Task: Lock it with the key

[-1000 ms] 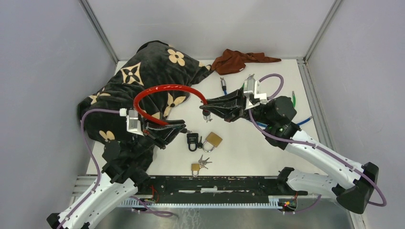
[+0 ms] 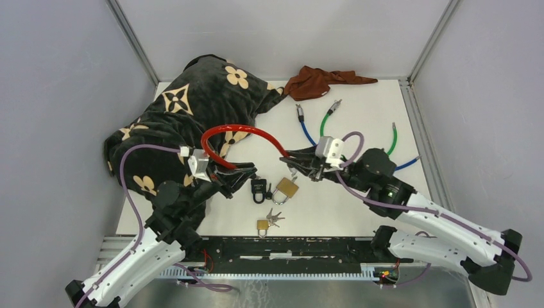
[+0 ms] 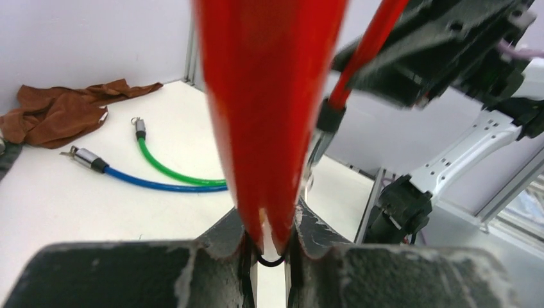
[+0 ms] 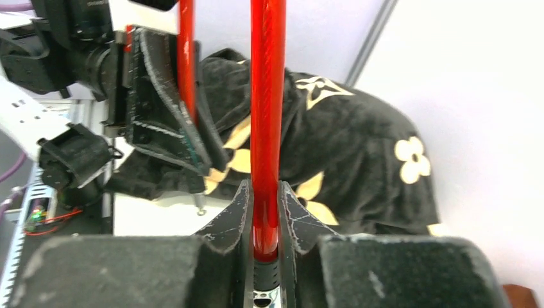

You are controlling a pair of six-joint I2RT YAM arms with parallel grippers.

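A red cable lock (image 2: 247, 127) arches between my two arms above the table. My left gripper is shut on the cable near one end; in the right wrist view a thin metal piece (image 4: 200, 206) shows below the left fingers. The right gripper has its fingers against both sides of the cable, just above the black and silver end fitting (image 4: 265, 274). That end hangs below the right fingers, its silver part (image 3: 317, 147) visible in the left wrist view. The two ends are apart. Whether a key sits in either end I cannot tell.
Below the grippers lie a black padlock (image 2: 258, 187), a brass padlock (image 2: 288, 187), a small brass padlock (image 2: 262, 225) and loose keys (image 2: 274, 219). Blue (image 3: 160, 185) and green (image 3: 160, 165) cable locks lie behind. A dark blanket (image 2: 192, 106) covers the left; the table's right front is bare.
The right gripper is now slightly right of where it was. My left gripper moved a little right. The cable's arch changed shape.
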